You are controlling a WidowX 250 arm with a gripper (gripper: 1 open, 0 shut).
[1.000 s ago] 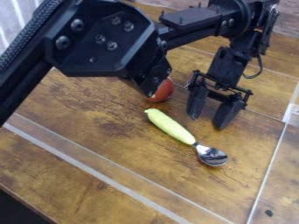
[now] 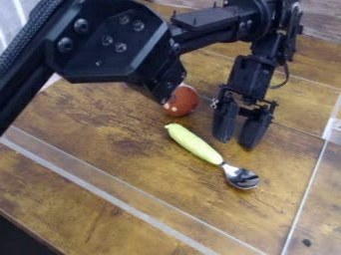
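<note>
The black gripper (image 2: 240,127) is low over the wooden table at the right of centre, open, its dark fingers pointing down; whether they touch the surface I cannot tell. A silver spoon with a thick yellow-green handle (image 2: 193,141) lies to its lower left. A round red-orange object (image 2: 181,102) sits left of the gripper, partly hidden by the arm.
The black arm (image 2: 107,45) spans the upper left and top of the view. The wooden table (image 2: 94,179) is clear at the lower left, crossed by pale tape lines. A pale wall or edge shows at the top.
The gripper and arm have shifted very slightly; the objects on the table have not visibly moved.
</note>
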